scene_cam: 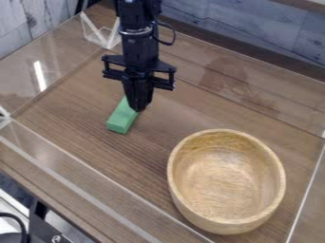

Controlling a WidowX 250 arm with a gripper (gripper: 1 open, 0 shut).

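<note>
A green rectangular object (122, 117) lies on the wooden table left of centre, long side slanting toward me. My black gripper (133, 98) hangs over its far end, fingertips pointing down and partly covering it. Whether the fingers are open or shut is too small to tell. A large pale wooden bowl (225, 180) sits at the right front.
The tabletop (76, 152) is clear around the green object and to the back right. Clear plastic material lies at the left edge. Black cables show at the bottom left corner, and a wall borders the back.
</note>
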